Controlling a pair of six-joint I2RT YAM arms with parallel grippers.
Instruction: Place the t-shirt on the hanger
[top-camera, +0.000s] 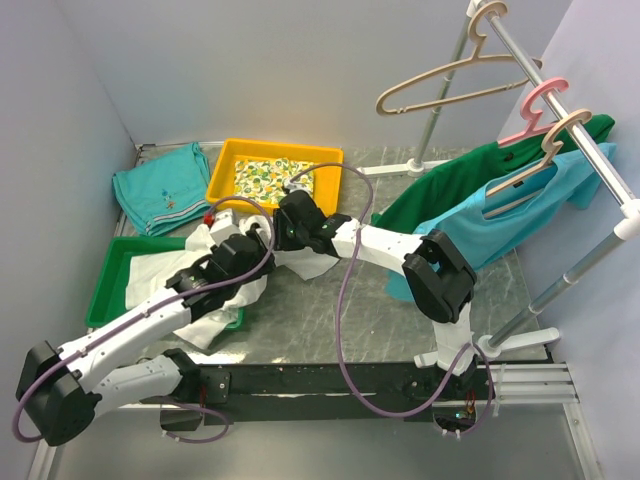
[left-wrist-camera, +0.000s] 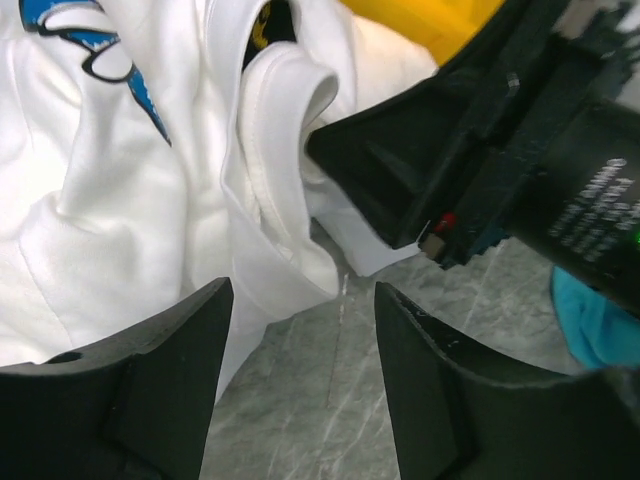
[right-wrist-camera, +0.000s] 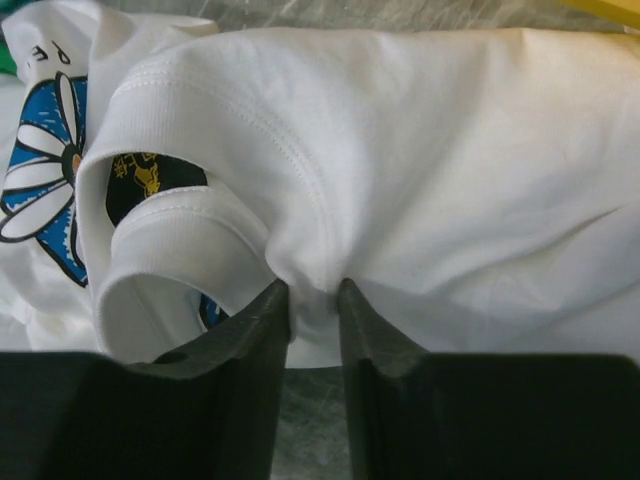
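Note:
The white t-shirt (top-camera: 205, 318) lies rumpled, partly over the green tray, its other end reaching onto the table. Its collar (right-wrist-camera: 215, 85) and blue flower print (right-wrist-camera: 48, 165) show in the right wrist view. My right gripper has its fingertips close together at the collar, a narrow fold of white cloth between them. My left gripper is part open, a corner of the shirt (left-wrist-camera: 290, 290) near the gap between its fingers. An empty beige hanger (top-camera: 450, 98) hangs at the rail's far end.
A green shirt (top-camera: 425, 205) and a blue shirt (top-camera: 470, 230) hang on the rack. The yellow tray (top-camera: 328, 182), green tray (top-camera: 112, 285) and folded teal cloth (top-camera: 165, 190) stand at the left and back. Clear table (top-camera: 330, 325) lies right of the shirt.

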